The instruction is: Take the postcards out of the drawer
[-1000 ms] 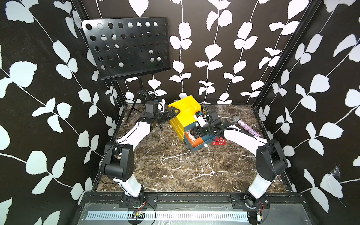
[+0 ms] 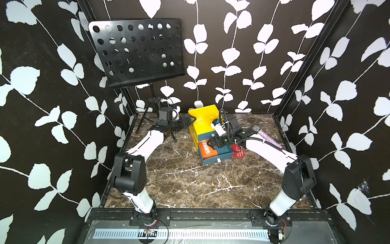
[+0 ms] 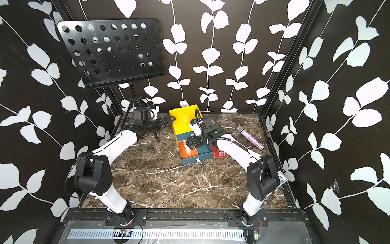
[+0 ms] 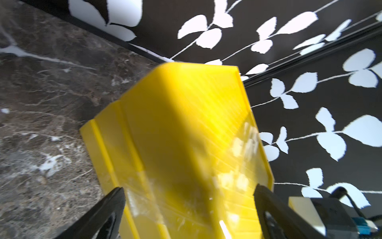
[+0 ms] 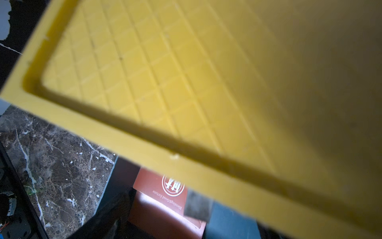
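A yellow cabinet [image 2: 206, 111] stands at the back middle, its blue drawer [image 2: 222, 156] pulled out toward the front. Inside the drawer, on the left, lies the orange stack of postcards [image 2: 208, 149]; part of it is covered by my right arm. Over the drawer hovers my right gripper [image 2: 212, 142], open. Its wrist view has the postcards [image 5: 161, 213] below the yellow cabinet's rim [image 5: 175, 159], between dark blurred fingers. At the cabinet's upper left edge, my left gripper [image 2: 191, 120] is open. Its fingers [image 4: 101, 217] straddle a yellow corner in the left wrist view; contact is unclear.
A red card-like item [image 2: 238, 152] lies right of the drawer. Behind it a pink glittery microphone [image 2: 268, 136] rests on the marble table [image 2: 186, 183]. A black music stand [image 2: 138, 52] rises at the back left. The front of the table is clear.
The yellow cabinet has turned, its back swinging right, and the drawer now faces more squarely forward. My left gripper has shifted slightly right and up beside it; the right gripper moved slightly too.
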